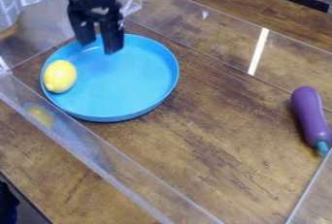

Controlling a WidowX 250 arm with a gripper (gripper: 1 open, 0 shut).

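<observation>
A blue plate (123,87) lies at the left on the wooden table, with a yellow egg-shaped object (60,76) on its left part. My black gripper (100,36) hangs above the back edge of the plate, open, apart from the yellow object. Its fingers are somewhat blurred.
A purple eggplant-like object (310,116) lies at the right. Clear plastic walls border the area along the left and back. The middle and front of the wooden table (215,150) are clear.
</observation>
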